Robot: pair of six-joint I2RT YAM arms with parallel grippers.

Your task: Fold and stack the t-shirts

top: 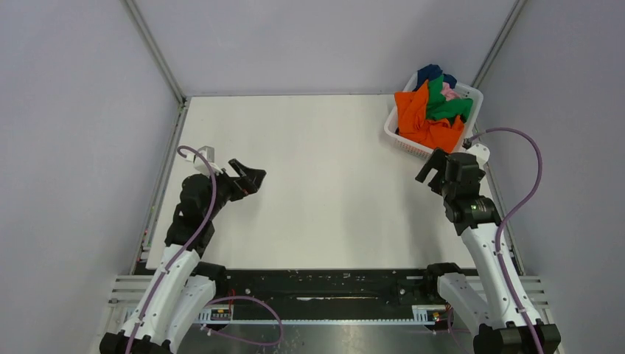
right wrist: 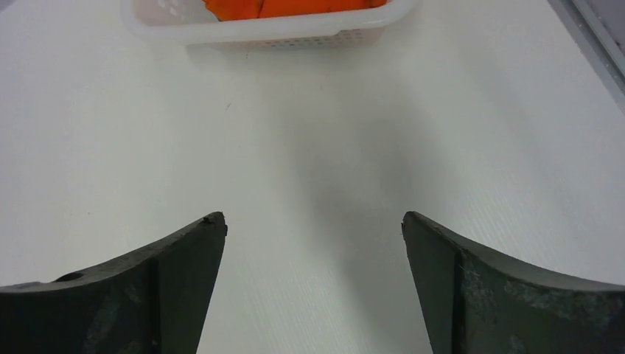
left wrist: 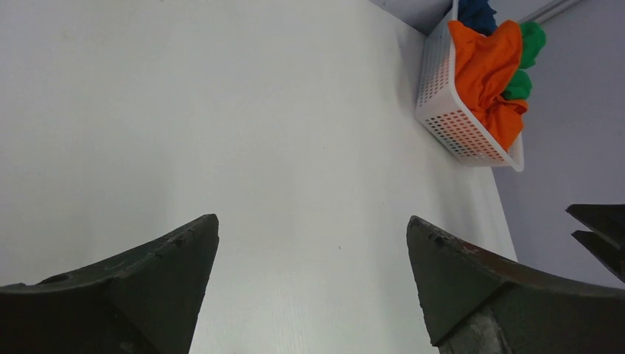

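Crumpled shirts lie heaped in a white basket (top: 407,143) at the table's back right corner. Among them are an orange shirt (top: 416,118), a green shirt (top: 453,110), a dark blue one (top: 432,72) and a bit of pink cloth (top: 448,91). My right gripper (top: 421,178) is open just in front of the basket, its fingers empty; the right wrist view shows the basket's near rim (right wrist: 280,31) ahead. Over the table's left side, my left gripper (top: 249,168) stands open and empty, far from the basket. How the shirts lie underneath is hidden.
The white table (top: 317,177) is bare across its middle and left. Walls close in the back and both sides, with a metal rail (top: 156,188) along the left edge. Purple cables (top: 539,177) loop beside both arms.
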